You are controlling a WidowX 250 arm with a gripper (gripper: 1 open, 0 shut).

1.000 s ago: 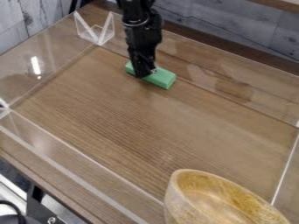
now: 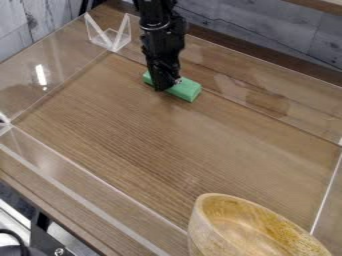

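The black arm comes down from the top centre to its gripper (image 2: 163,80), which sits low over a green block (image 2: 183,89) on the wooden table (image 2: 147,160). The fingers overlap the block's left part; whether they grip it or stand open around it cannot be made out.
A yellow bowl-like container (image 2: 247,225) stands at the bottom right, partly out of frame. The middle and right of the table are otherwise bare. A grey wall runs along the back, and the table's edge is at the lower left.
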